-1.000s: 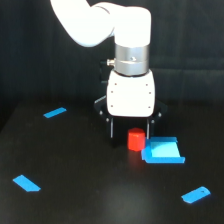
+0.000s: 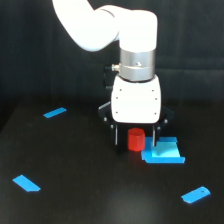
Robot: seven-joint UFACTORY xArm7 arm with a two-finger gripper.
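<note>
The red block (image 2: 136, 140) sits low in the middle of the camera view, just left of a blue square (image 2: 165, 156) on the dark table. My white gripper (image 2: 135, 134) points down over the block. Its dark fingers stand apart, one to each side of the block in this view, with gaps showing between them and it. Whether the fingertips reach down level with the block is hard to tell. My right finger overlaps the upper part of the blue square.
Strips of blue tape lie on the table: a far-left strip (image 2: 55, 112), a near-left strip (image 2: 26, 183) and a near-right strip (image 2: 196, 195). The rest of the black surface is clear, with a dark backdrop behind.
My gripper has shifted slightly to the right and a little lower in the view, so the block now appears more centred between its fingers. The block and blue square look unmoved.
</note>
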